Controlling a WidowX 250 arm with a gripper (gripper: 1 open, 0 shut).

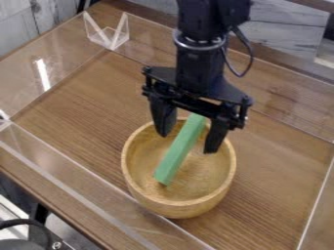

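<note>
A yellow-tan bowl (pixel 150 186) sits on the wooden surface in the middle of the camera view. Inside it lies a long green bar (pixel 175 156), slanting from lower left to upper right. My black gripper (pixel 193 115) hangs over the back of the bowl, above the upper end of the green bar, with one dark finger block at each side. The upper end of the green bar shows between the fingers.
The wooden tray surface (pixel 72 117) is clear left and right of the bowl. A clear plastic piece (pixel 107 27) stands at the back left. A cable lies at the bottom left corner.
</note>
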